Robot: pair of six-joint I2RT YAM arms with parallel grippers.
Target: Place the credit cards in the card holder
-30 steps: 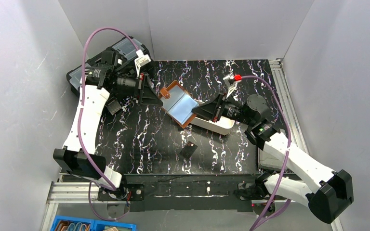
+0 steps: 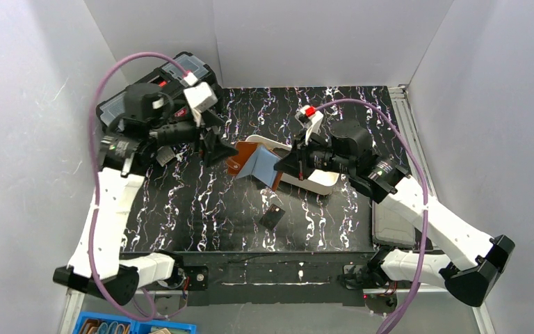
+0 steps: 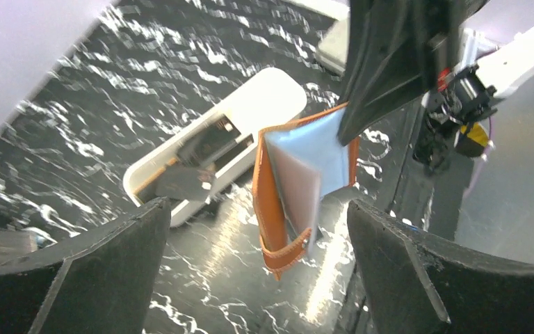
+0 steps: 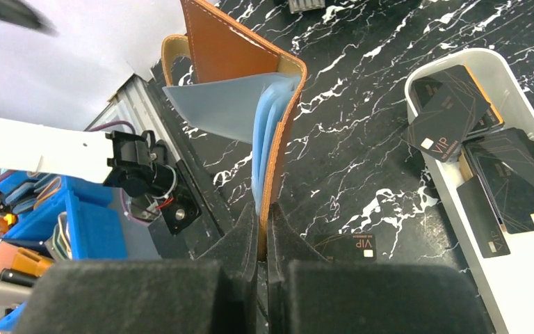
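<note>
The brown card holder (image 2: pixel 264 164) with pale blue sleeves hangs over the front of a white tray, held at one end by my right gripper, which is shut on it; the holder stands half folded, its sleeves fanned. My left gripper is open, left of and facing the holder, with nothing touching it between the fingers. Black VIP cards (image 4: pixel 447 118) lie piled in the white tray (image 4: pixel 507 278). A single black card (image 2: pixel 272 216) lies on the table in front of the tray.
A black case (image 2: pixel 188 66) sits at the back left beside the left arm. A grey flat object (image 2: pixel 393 226) is at the right edge. Blue bins (image 4: pixel 94 223) stand off the front edge. The front middle of the marble table is mostly clear.
The holder has gone from lying open and flat-facing to a more folded, tilted pose in my right gripper. My left gripper has pulled away from its end, and the left arm has shifted.
</note>
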